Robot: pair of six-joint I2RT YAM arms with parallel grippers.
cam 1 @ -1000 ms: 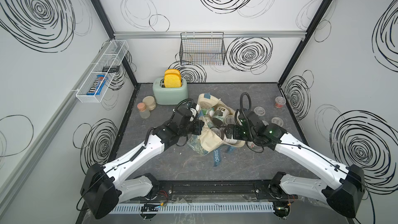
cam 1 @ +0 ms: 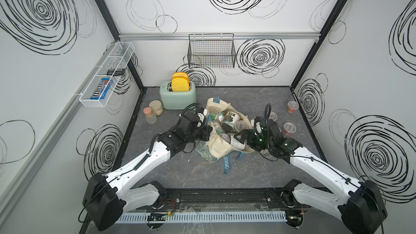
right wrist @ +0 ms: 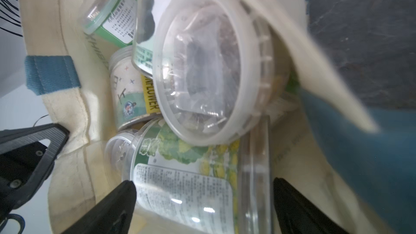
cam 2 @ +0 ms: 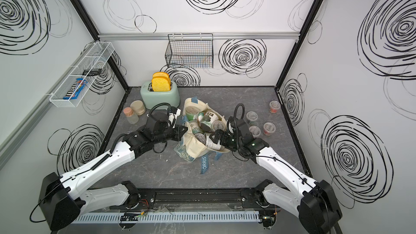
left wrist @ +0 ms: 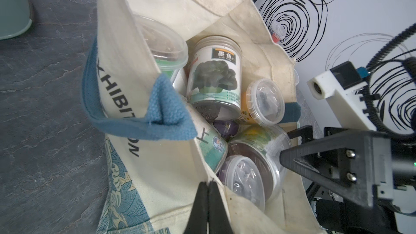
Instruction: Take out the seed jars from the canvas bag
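A cream canvas bag point(left wrist: 147, 164) with blue straps lies mid-table, full of jars and tubs, among them a tall labelled jar point(left wrist: 214, 71), a lidded tub point(right wrist: 197, 67) and a clear jar with a green vegetable label point(right wrist: 186, 192). My left gripper is shut at the bag's near left edge, nothing showing between its fingertips. My right gripper stands open inside the bag's right part, its fingers either side of the clear labelled jar; contact cannot be told.
A mint toaster point(cam 1: 177, 101) with yellow slices stands behind left, beside two small containers point(cam 1: 150, 117). Several clear cups point(cam 2: 268, 127) stand at the right. Wire baskets hang on back and left walls. Bare table point(cam 1: 156, 169) lies in front.
My right gripper and arm have shifted and turned at the bag's right side. The left arm has barely moved.
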